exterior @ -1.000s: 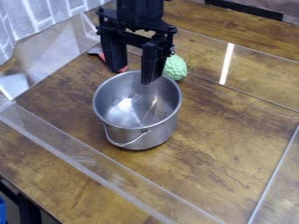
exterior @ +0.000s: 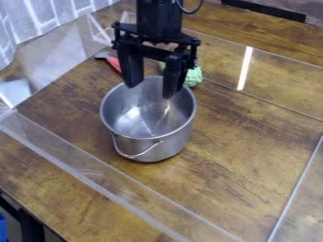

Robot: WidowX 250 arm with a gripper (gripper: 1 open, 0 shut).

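Note:
A steel pot [exterior: 149, 128] with a wire handle stands on the wooden table, its interior visible and no object seen inside. The black gripper [exterior: 150, 77] is over the pot's back rim, its two fingers apart and pointing down, with nothing seen between them. Behind it, partly hidden, are a pale green bumpy object [exterior: 192, 74] and a red object [exterior: 111, 62] at the back left.
Clear plastic walls border the wooden table [exterior: 246, 151] at left, front and right. The table is bare to the right of the pot and in front of it.
The gripper has dipped slightly toward the pot and shifted a little. The pot and objects behind stay about where they were.

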